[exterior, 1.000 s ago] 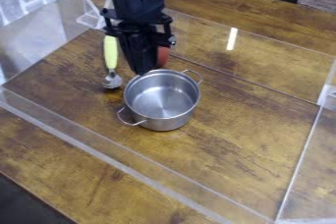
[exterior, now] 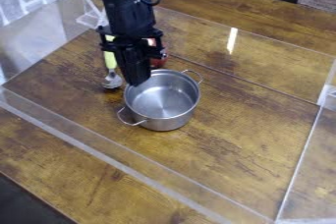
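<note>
My black gripper [exterior: 134,69] hangs over the back left rim of a steel pot [exterior: 163,105] with two wire handles, its fingers pointing down. It looks shut, with nothing visible between its fingers. A utensil [exterior: 110,78] with a pale yellow-green handle and metal head lies left of the pot, partly behind the gripper. A red object [exterior: 157,62] is mostly hidden behind the gripper, to its right.
The wooden table [exterior: 237,140] is clear right of and in front of the pot. Clear panels edge the work area at left, front and right. A black strip lies at the back.
My gripper has shifted slightly, a little lower and leftward, covering more of the utensil's handle. The pot has not visibly moved.
</note>
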